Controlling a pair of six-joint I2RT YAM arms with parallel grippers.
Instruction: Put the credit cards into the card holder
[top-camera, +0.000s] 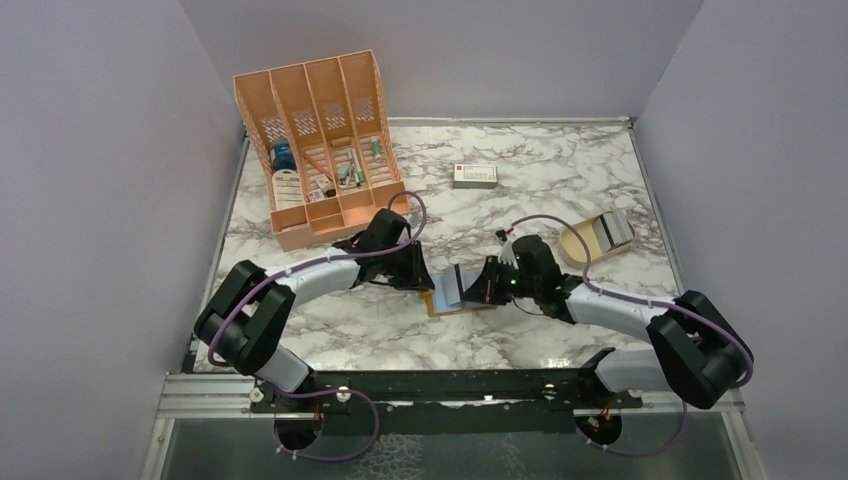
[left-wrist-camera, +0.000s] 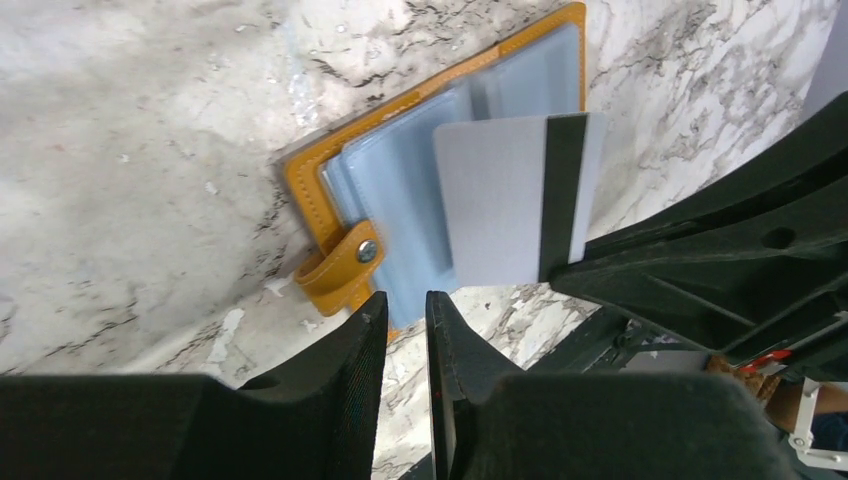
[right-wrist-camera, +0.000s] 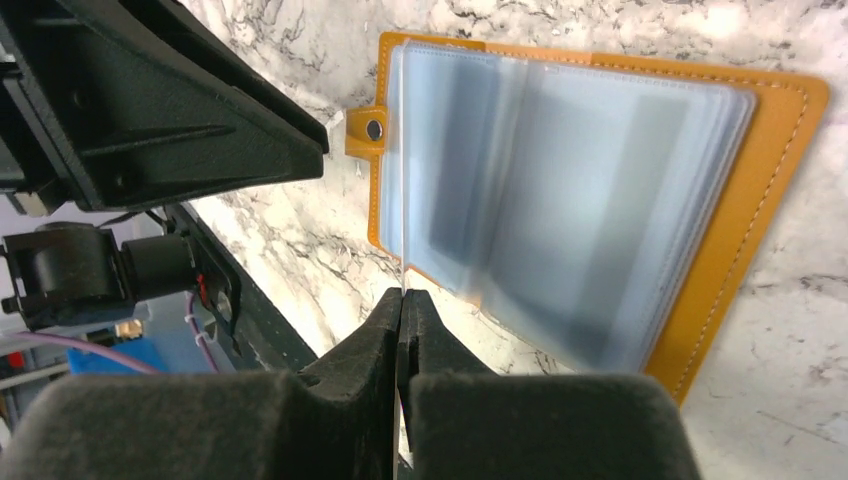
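Observation:
An orange-trimmed card holder (right-wrist-camera: 771, 165) with clear bluish sleeves lies open on the table. In the left wrist view, a pale card (left-wrist-camera: 492, 200) with a black stripe stands up above the sleeves, its edge in the tips of my right gripper (top-camera: 486, 292). Seen edge-on in the right wrist view, that card (right-wrist-camera: 403, 180) is a thin line running up from the closed fingertips (right-wrist-camera: 428, 315). My left gripper is shut near the holder's snap strap (left-wrist-camera: 345, 265), with only a narrow empty gap between its fingers.
At the right, a beige tray (top-camera: 575, 246) holds several grey cards (top-camera: 613, 230). A small white box (top-camera: 475, 176) sits at the back. An open orange organizer (top-camera: 300, 236) stands back left. The table centre behind the holder is clear.

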